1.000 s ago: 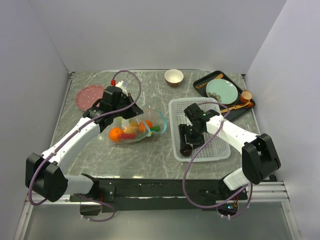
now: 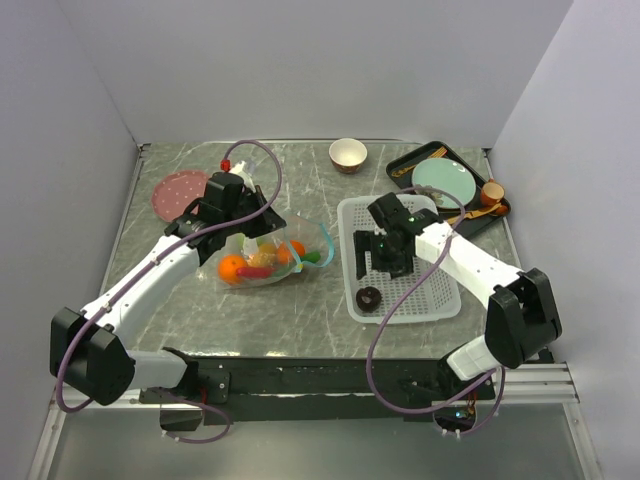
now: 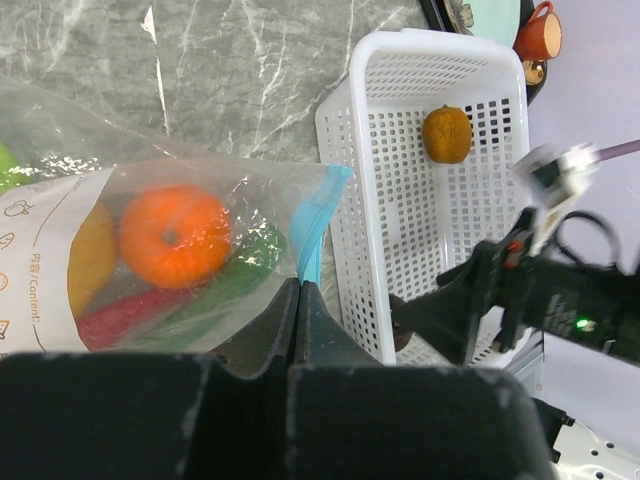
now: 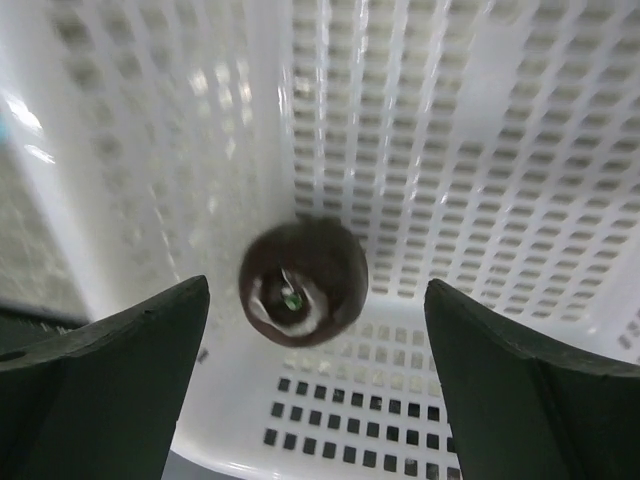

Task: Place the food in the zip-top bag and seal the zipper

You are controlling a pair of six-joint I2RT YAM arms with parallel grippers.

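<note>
The zip top bag (image 2: 275, 262) lies open-mouthed on the left of the counter with oranges (image 3: 173, 235), a red item (image 3: 135, 315), green and yellow produce inside. My left gripper (image 2: 268, 222) is shut at its blue zipper edge; whether film is between the fingertips is unclear. In the white basket (image 2: 440, 300), a dark round doughnut-like food (image 4: 303, 283) sits at the near left corner. My right gripper (image 2: 375, 256) is open above the basket, with the doughnut below and between its fingers in the right wrist view, not held. A brown round food (image 3: 447, 134) lies at the basket's far end.
A black tray (image 2: 483, 229) with plate, cup and utensils is at back right. A bowl (image 2: 348, 151) stands at the back, a pink plate (image 2: 180, 188) at back left. The near middle counter is clear.
My right gripper has moved up and away from the dark food, toward the back of the basket, leaving it uncovered in the top view. The left arm is unchanged.
</note>
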